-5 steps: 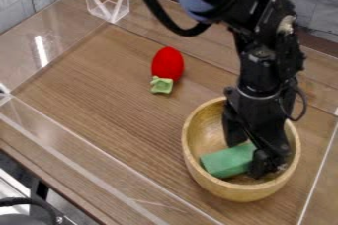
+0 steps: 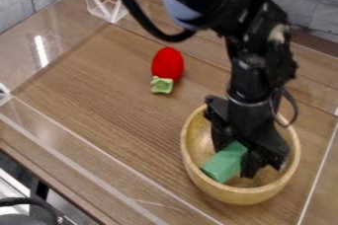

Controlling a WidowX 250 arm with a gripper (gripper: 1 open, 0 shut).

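The black arm reaches down from the top right, and my gripper (image 2: pixel 242 145) is inside a pale wooden bowl (image 2: pixel 209 176) at the lower right. It is shut on a green object (image 2: pixel 224 161), which lies tilted low in the bowl. The fingertips partly hide the object, so its full shape cannot be told.
A red object (image 2: pixel 168 62) with a light green piece (image 2: pixel 162 85) lies on the wooden table (image 2: pixel 79 120) left of the arm. A clear plastic item (image 2: pixel 109 7) is at the upper left. The left and middle table are mostly free.
The gripper has shifted within the bowl over the last second. The green object now stands more tilted than about a second ago.
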